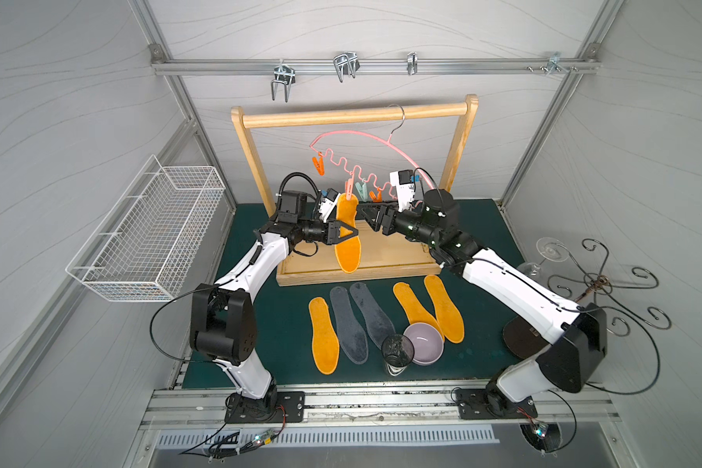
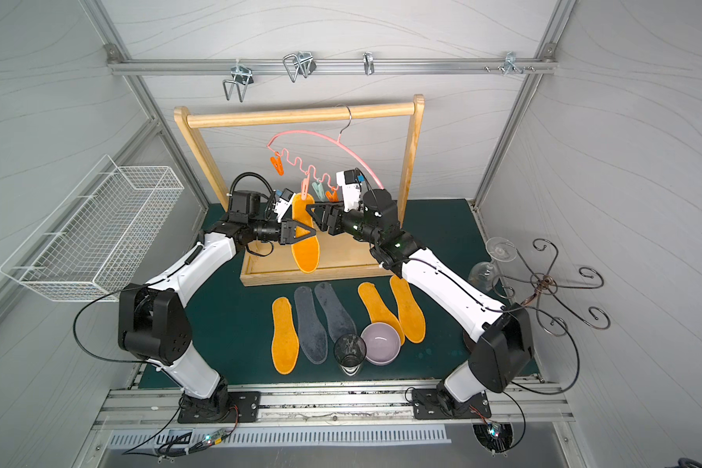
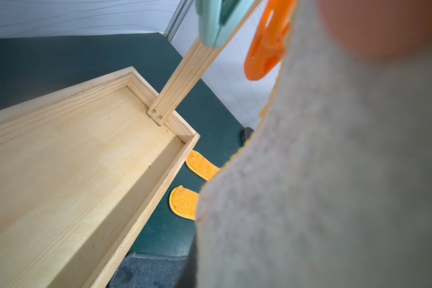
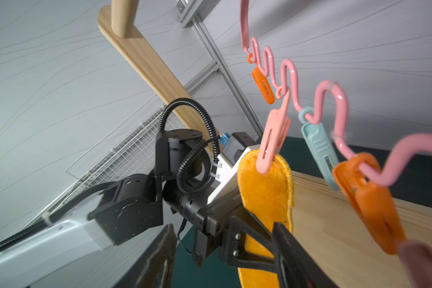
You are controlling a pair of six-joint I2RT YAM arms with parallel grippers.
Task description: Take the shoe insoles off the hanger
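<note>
A yellow insole (image 1: 348, 253) hangs upright from a pink clip (image 4: 273, 132) on the pink hanger (image 1: 366, 134). My left gripper (image 1: 356, 231) is shut on this insole at mid-height, one finger showing across its front. In the left wrist view the grey back of the insole (image 3: 321, 168) fills the right half. My right gripper is part open just right of the insole and below the clip, nothing between its fingers. On the green table lie a yellow insole (image 1: 323, 335), two grey insoles (image 1: 349, 323) and two more yellow ones (image 1: 443, 308).
Orange (image 4: 367, 201) and teal (image 4: 320, 148) clips hang empty near my right gripper. The wooden rack's tray (image 1: 319, 277) lies below. A glass (image 1: 397, 355) and a lilac bowl (image 1: 423, 343) stand in front. A wire basket (image 1: 93, 269) is at left, a metal stand (image 1: 596, 284) at right.
</note>
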